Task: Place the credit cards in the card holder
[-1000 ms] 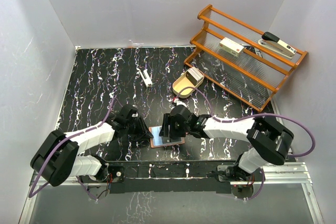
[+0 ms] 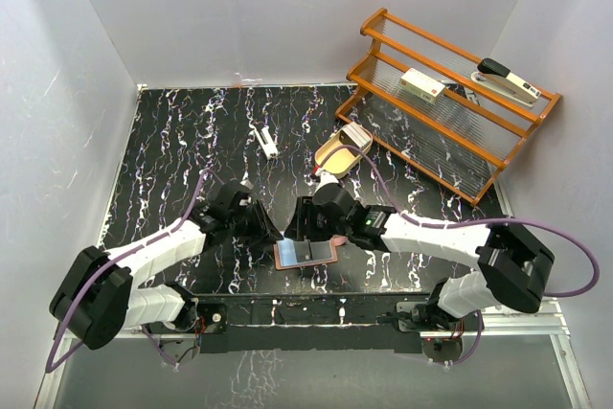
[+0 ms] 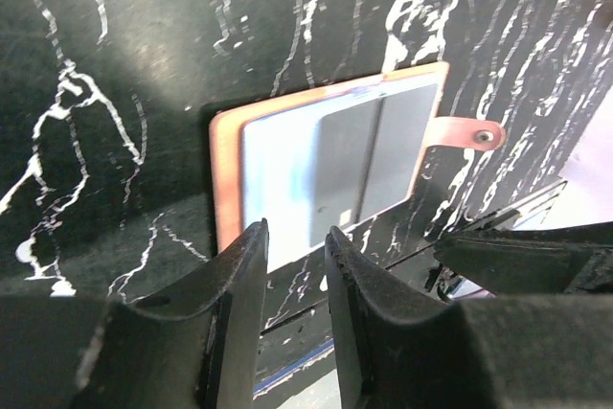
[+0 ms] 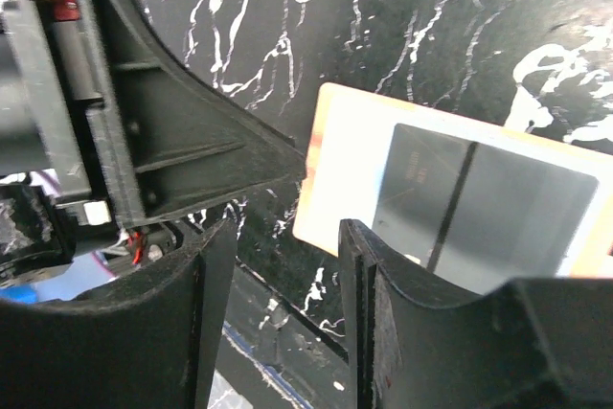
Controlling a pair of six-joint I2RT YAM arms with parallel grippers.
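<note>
The card holder (image 2: 324, 254) lies open and flat near the table's front edge, with a peach-pink border. In the left wrist view, a pale white-blue panel (image 3: 280, 174) fills one side. Two grey panels (image 3: 400, 141) sit beside it, split by a dark gap; whether these are cards or pockets I cannot tell. A pink snap strap (image 3: 465, 133) sticks out past the far end. My left gripper hovers over the pale end, part open and empty. Close by, my right gripper is also part open, nothing between its fingers, over the holder's pale edge.
A tan tray (image 2: 330, 162) holding a small box stands behind the holder. Further left lies a white item (image 2: 265, 143). A wooden rack (image 2: 450, 107) with a stapler (image 2: 508, 80) and a box fills the back right. The left rear tabletop is clear.
My left gripper has shifted slightly right over the holder. The right gripper has shifted slightly left and looks larger from above; its elbow has moved out to the right. The holder has stayed put.
</note>
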